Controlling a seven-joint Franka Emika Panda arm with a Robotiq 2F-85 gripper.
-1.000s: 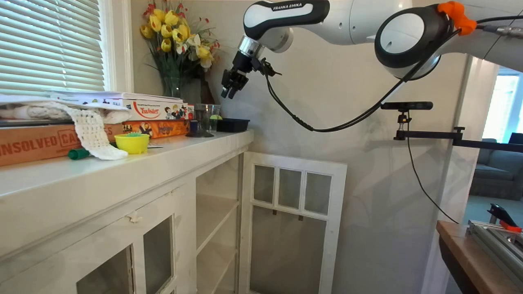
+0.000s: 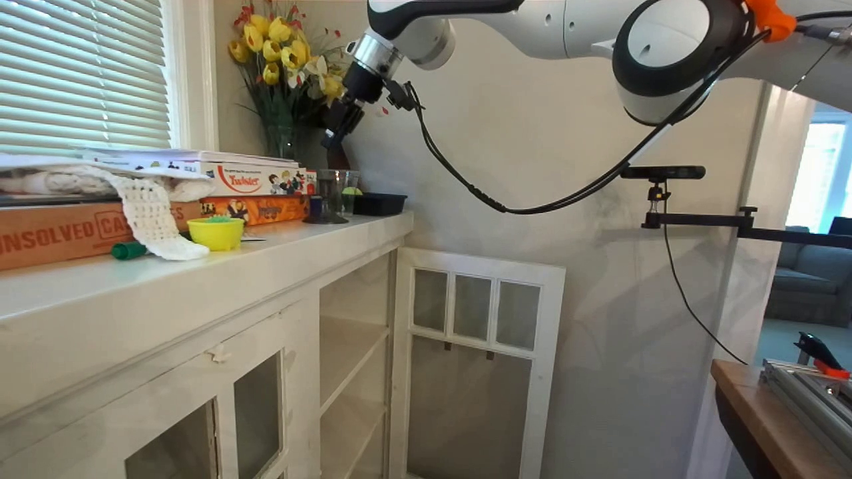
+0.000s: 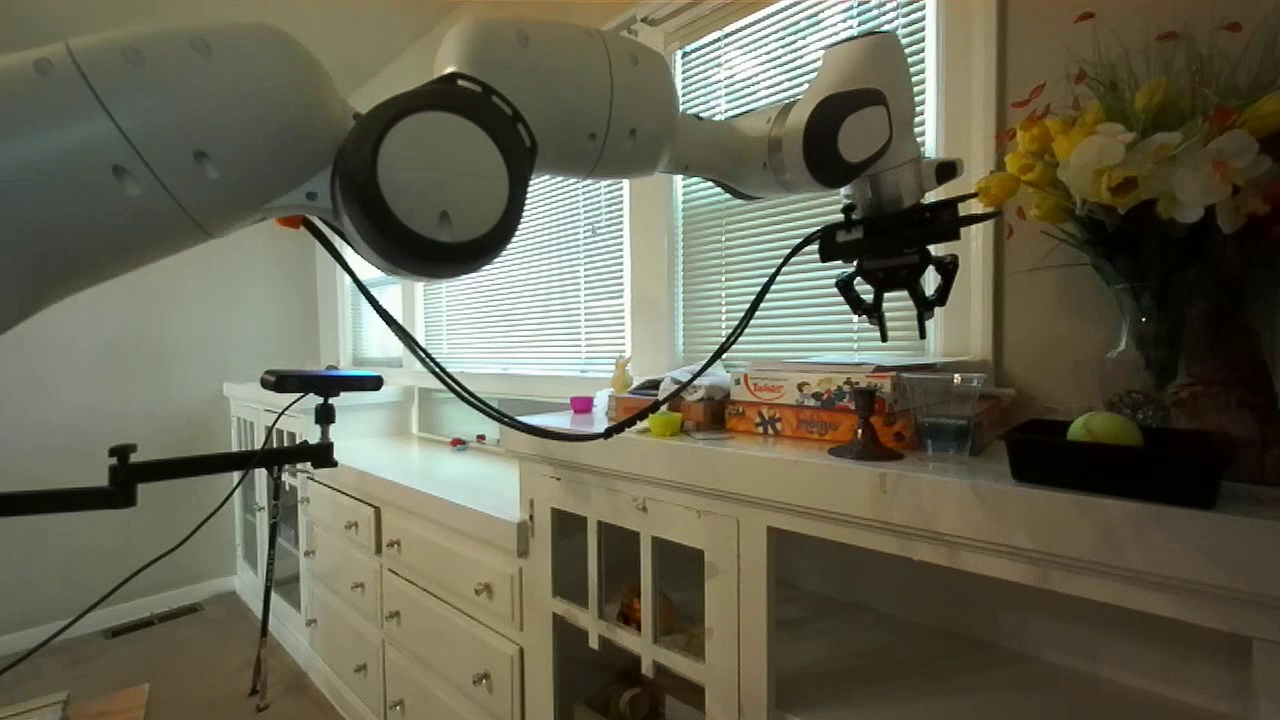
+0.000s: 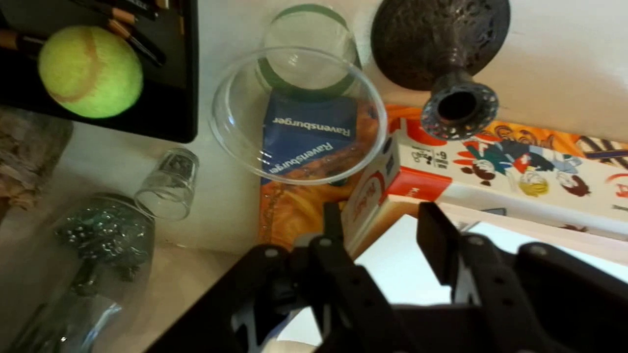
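Note:
My gripper hangs in the air above the game boxes at the back of the white counter. Its fingers stand part way apart, with nothing between them in the wrist view. A clear plastic cup, greenish near its base, stands on the counter in front of the fingers. Beside it is a dark metal candlestick. A black tray holds a green tennis ball and several dark, thin items.
Stacked Twister and orange game boxes lie by the window. A glass vase of yellow flowers rises in the corner near the arm. A small clear glass stands between vase and cup. A yellow bowl sits further along the counter.
The arm has moved left and somewhat upward in exterior view 1, bringing the gripper over the back of the counter, in front of the flowers. The counter objects have not moved.

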